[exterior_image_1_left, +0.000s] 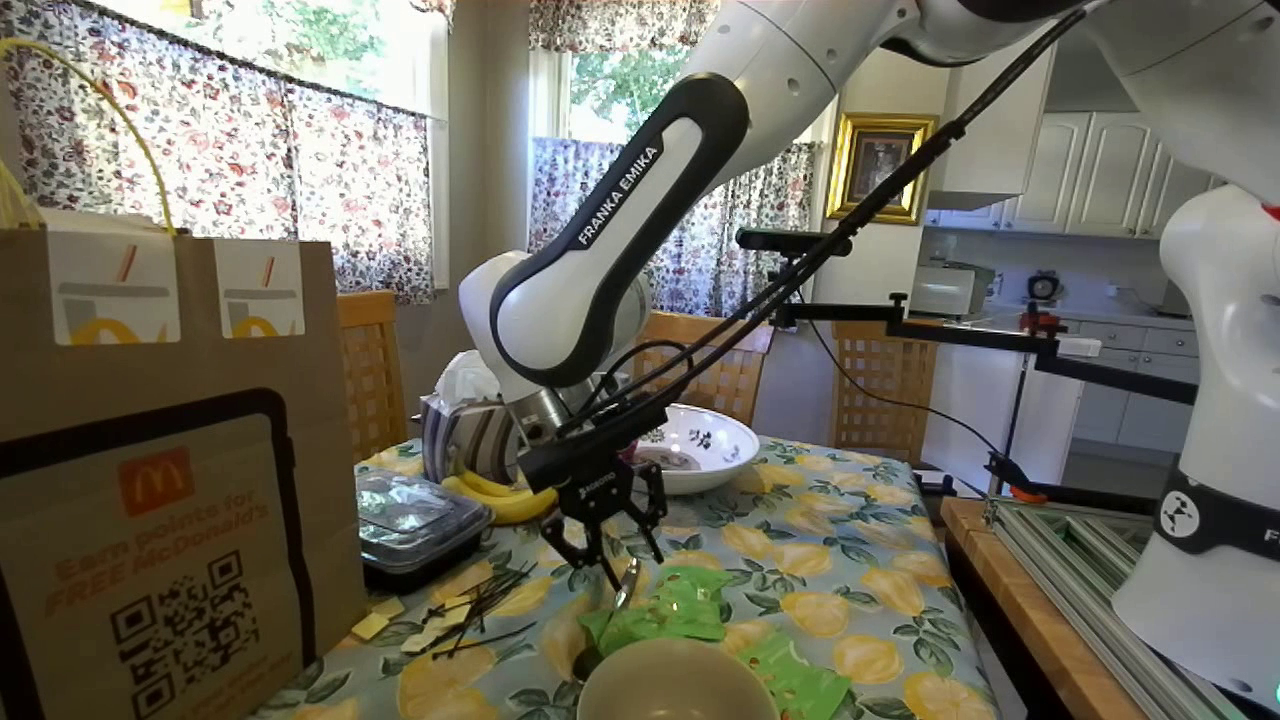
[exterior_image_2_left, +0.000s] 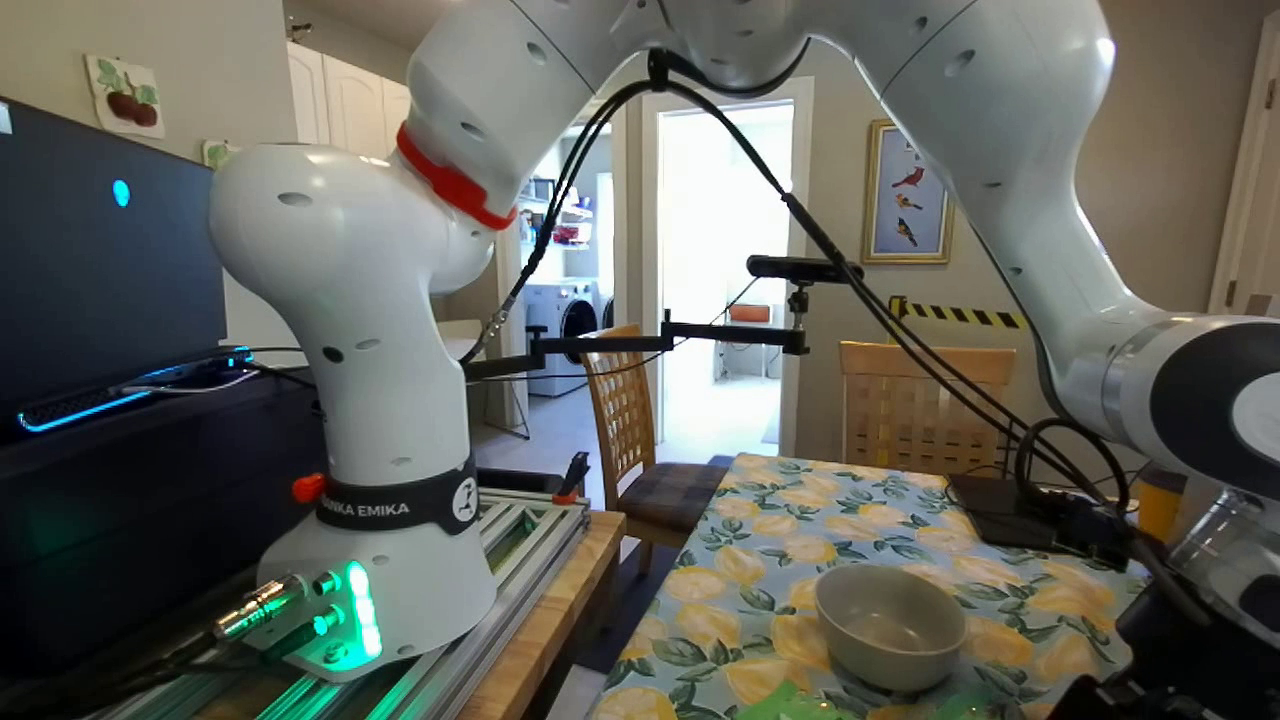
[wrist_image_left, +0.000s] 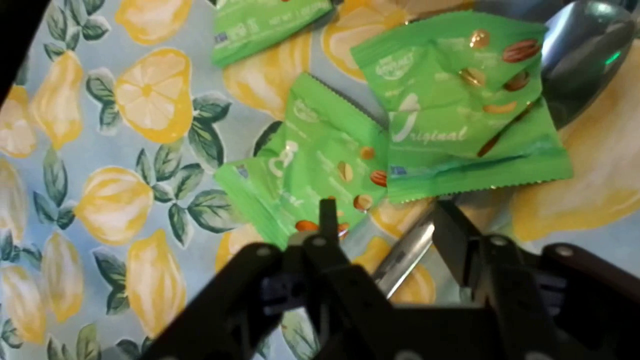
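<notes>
My gripper (exterior_image_1_left: 636, 570) hangs low over the table with its fingers apart; in the wrist view the gripper has a gap between its fingertips. A metal spoon's handle (wrist_image_left: 408, 255) runs slantwise through that gap, and neither finger visibly clamps it. The spoon bowl (wrist_image_left: 591, 54) shows at upper right, while a green snack packet (wrist_image_left: 462, 150) hides the middle of the spoon. A second green packet (wrist_image_left: 330, 162) lies beside the first, and part of a third packet (wrist_image_left: 258, 30) shows above. In exterior view 1, the handle (exterior_image_1_left: 626, 582) rises at a tilt below the fingers.
A beige bowl (exterior_image_1_left: 678, 684) stands close in front of the packets. Leftward are thin dark sticks (exterior_image_1_left: 492, 594), a black lidded container (exterior_image_1_left: 414, 528), bananas (exterior_image_1_left: 516, 504) and a paper bag (exterior_image_1_left: 156, 480). A white bowl (exterior_image_1_left: 720, 450) sits farther back. The table's right side is clear.
</notes>
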